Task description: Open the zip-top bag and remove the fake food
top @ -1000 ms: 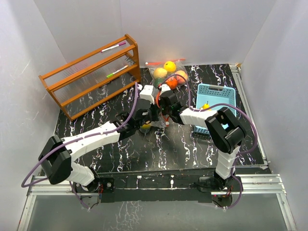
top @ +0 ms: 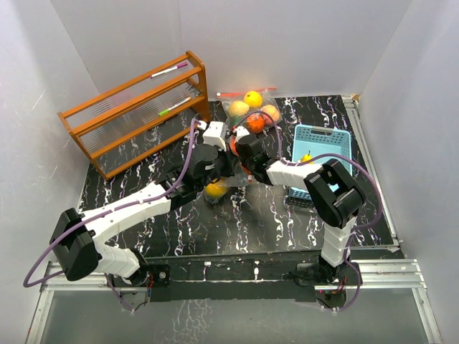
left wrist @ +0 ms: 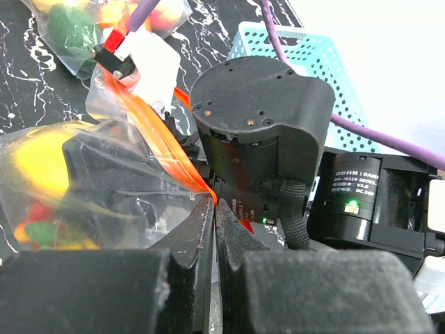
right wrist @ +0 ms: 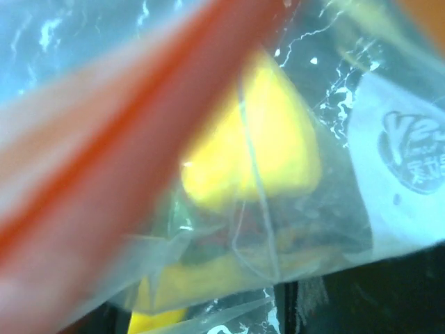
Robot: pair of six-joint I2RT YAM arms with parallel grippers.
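The zip top bag (left wrist: 104, 195) with an orange zipper (left wrist: 153, 139) holds yellow, red and green fake food (left wrist: 42, 163), seen under my arms at the centre of the top view (top: 215, 190). My left gripper is shut at the end of the orange strip in the left wrist view. My right gripper (top: 237, 154) is beside it, its wrist housing covering much of that view; whether it grips the bag is hidden. The right wrist view is filled by blurred orange zipper, clear plastic and yellow food (right wrist: 254, 146).
A second bag of fruit (top: 252, 100) lies at the back. A blue basket (top: 323, 136) with a yellow piece stands on the right. A wooden rack (top: 133, 115) with markers stands at the back left.
My left arm has shifted a little toward the lower left since one second ago, exposing more of the bag's yellow food. My right arm has moved only slightly.
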